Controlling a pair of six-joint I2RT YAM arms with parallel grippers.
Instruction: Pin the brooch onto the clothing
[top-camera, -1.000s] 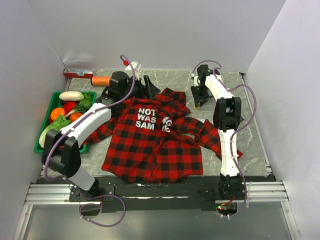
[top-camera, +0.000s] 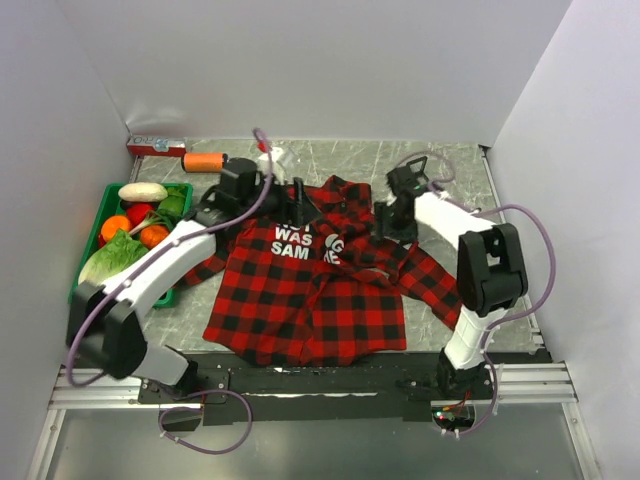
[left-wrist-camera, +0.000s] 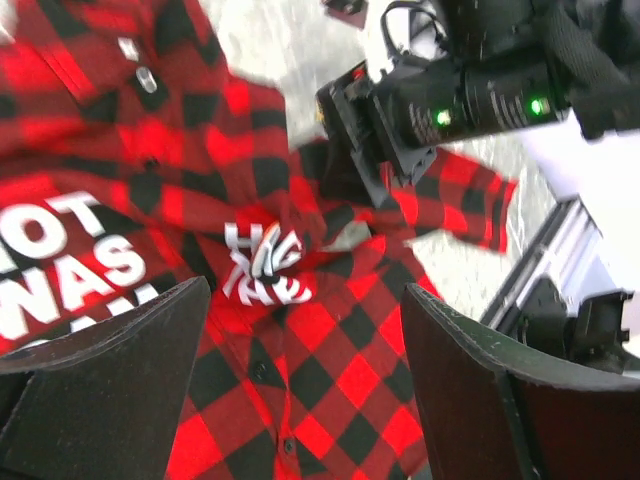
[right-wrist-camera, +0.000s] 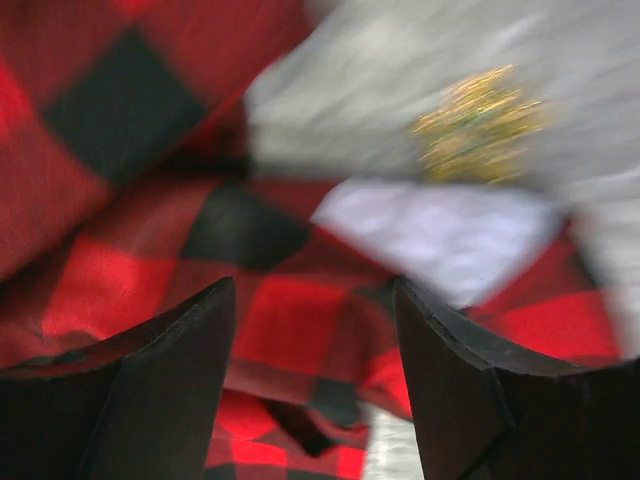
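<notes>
The red and black checked shirt (top-camera: 290, 310) lies spread on the table, white letters across its chest. A small gold item, likely the brooch (right-wrist-camera: 482, 125), shows blurred on the grey table beyond the cloth in the right wrist view. It is outside the fingers there, and I cannot make it out from the top. My right gripper (top-camera: 392, 222) is over the sleeve side of the shirt; its fingers (right-wrist-camera: 160, 385) are apart, with cloth and bare table seen beyond them. Above the upper chest, my left gripper (top-camera: 302, 204) stands open and empty, its fingers (left-wrist-camera: 150, 370) wide apart.
At the left is a green basket (top-camera: 78, 270) of vegetables. An orange cylinder (top-camera: 204, 162) and a red box (top-camera: 156, 146) lie behind it. Bare table (top-camera: 340, 155) shows at the back. Loose folds bunch around the sleeve.
My right gripper went from over the table to over the sleeve. The left arm swung slightly and is now a little further toward the front. The shirt body stayed put.
</notes>
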